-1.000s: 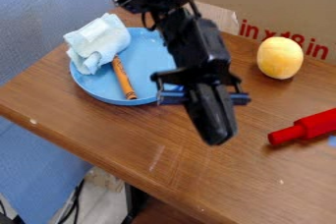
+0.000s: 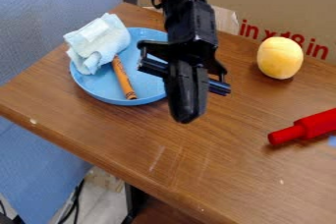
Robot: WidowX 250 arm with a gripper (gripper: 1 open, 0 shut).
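The black gripper [image 2: 188, 85] hangs over the middle of the table, just right of a blue plate [image 2: 96, 83], pointing down toward the viewer. It is shut. On the plate lie a white folded cloth [image 2: 98, 41] and an orange stick-like object [image 2: 124, 78].
A yellow round object [image 2: 280, 58] stands at the back right, before a cardboard box [image 2: 296, 7]. A red cylinder [image 2: 304, 129] lies at the right. The wooden table [image 2: 164, 164] is clear in front, with its edge at lower left.
The gripper has moved up and to the left in the view, toward the plate. The objects on the table have not visibly moved.
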